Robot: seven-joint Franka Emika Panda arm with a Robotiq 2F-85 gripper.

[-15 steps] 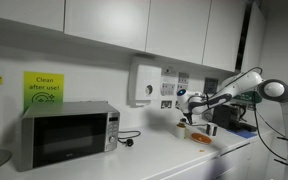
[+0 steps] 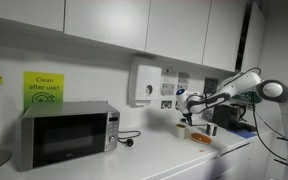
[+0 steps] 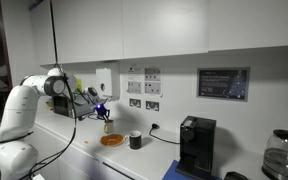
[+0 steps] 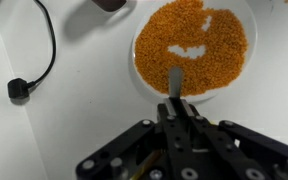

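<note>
In the wrist view a white plate (image 4: 137, 82) carries a spread of orange grains (image 4: 209, 70), with bare white patches in the middle. A slim grey utensil (image 4: 175, 82), perhaps a spoon, points from my gripper over the near part of the plate. My fingers are shut on it; its far end is hard to make out. In exterior view 1 the gripper (image 2: 187, 117) hangs above the counter by a light-coloured mug (image 2: 181, 131), with the orange-filled plate (image 2: 201, 139) close by. Whether the utensil touches the grains, I cannot tell.
A dark mug (image 3: 135, 140) stands right of the plate in exterior view 2, and a coffee machine (image 3: 196, 145) farther right. A black plug and cable (image 4: 19, 89) lie by the wall. A microwave (image 2: 69, 133) occupies the counter's other end; some grains are scattered off the plate.
</note>
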